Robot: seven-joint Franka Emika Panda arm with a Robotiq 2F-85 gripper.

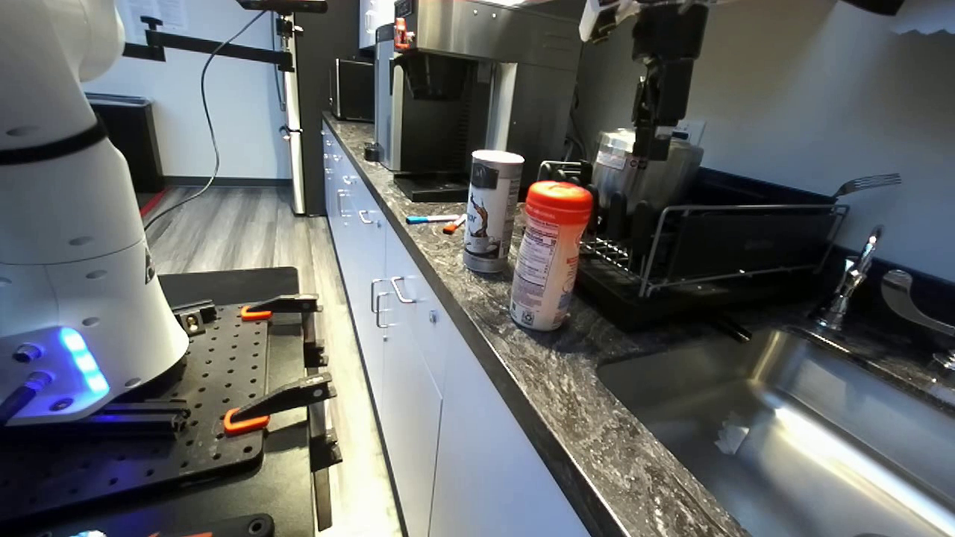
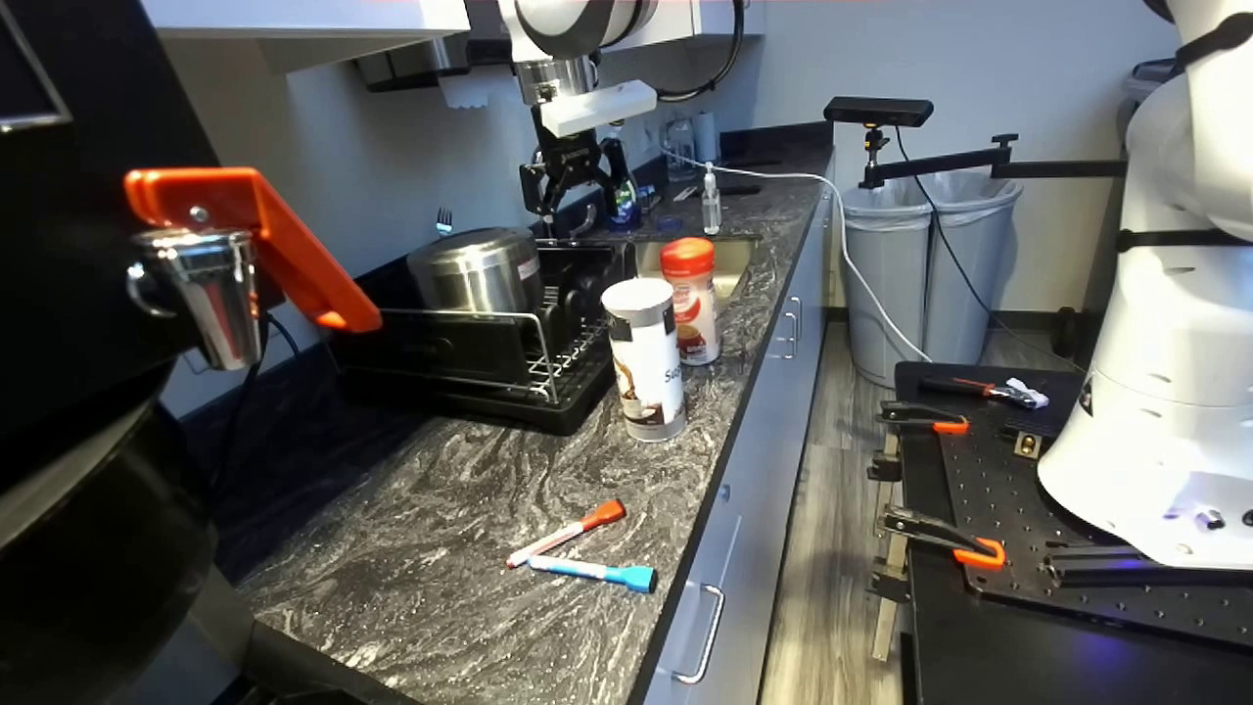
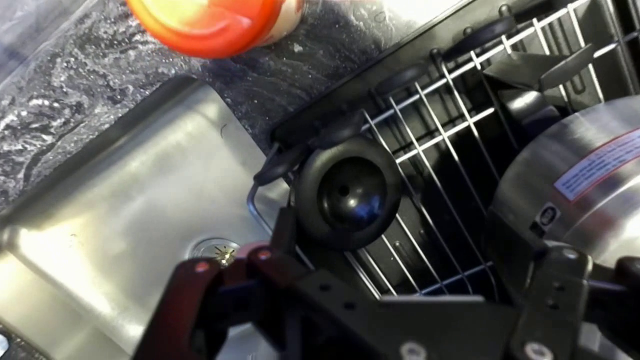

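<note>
In the second exterior view, my gripper point(image 2: 583, 202) hangs fingers-down over the dish rack point(image 2: 470, 378), fingers apart. From the wrist, the open gripper spans part of the rack, and nothing shows held between its fingers. A round black item point(image 3: 351, 195) with a hollowed, glossy centre sits at the rack's sink-side end, near my left finger point(image 3: 285, 231). Beyond the right finger stands a steel pot point(image 3: 576, 186). In the first exterior view, the gripper point(image 1: 653, 148) overlaps the steel pot point(image 1: 618, 174); its height above the rack is hard to judge.
A red-capped canister point(image 1: 550, 255) and a white-lidded canister point(image 1: 492, 210) stand by the counter edge. Two markers point(image 2: 576, 552) lie nearer the coffee machine. The sink point(image 3: 138, 180) adjoins the rack. A fork point(image 1: 868, 183) sticks up behind it.
</note>
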